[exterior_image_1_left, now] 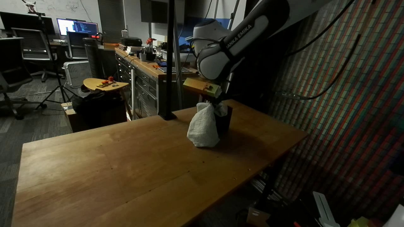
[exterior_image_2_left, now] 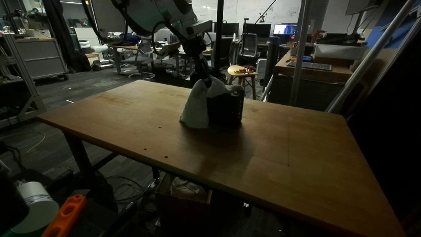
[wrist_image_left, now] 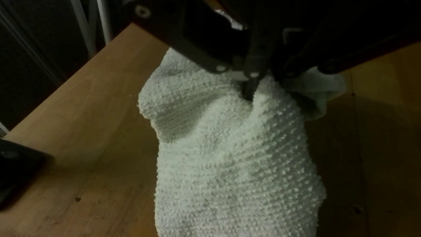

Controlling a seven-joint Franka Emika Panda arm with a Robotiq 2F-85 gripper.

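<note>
A white textured cloth [wrist_image_left: 236,170] hangs from my gripper, which is shut on a pinched fold of it. In exterior view 1 the cloth [exterior_image_1_left: 203,126] drapes down in front of a black box [exterior_image_1_left: 224,120], its lower edge at the tabletop. From the other side, the cloth [exterior_image_2_left: 195,106] covers the left of the black box [exterior_image_2_left: 225,108], and a part of it lies over the box's top edge. My fingertips are mostly buried in the cloth, and the box's inside is hidden.
The wooden table [exterior_image_1_left: 113,162] is bare across its long near part. A black post [exterior_image_1_left: 168,75] rises at the table's far edge. In the wrist view a dark object [wrist_image_left: 17,166], partly cut off, sits on the left of the table.
</note>
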